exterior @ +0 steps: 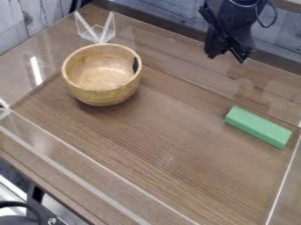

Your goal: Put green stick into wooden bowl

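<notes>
The green stick [258,127], a short thick block, lies flat on the right side of the wooden table. A round wooden bowl [101,76] stands at the upper left, and its visible inside looks empty. At the top of the view, to the right of the middle, is my black gripper [212,55], well apart from both the stick and the bowl. Its fingertips are close together with nothing visible between them. The upper part of the arm is cut off by the frame's edge.
A clear crinkled plastic piece [97,30] sits just behind the bowl. Dark cables [26,209] show at the bottom left corner, beyond the table's edge. The middle and front of the tabletop [153,149] are bare.
</notes>
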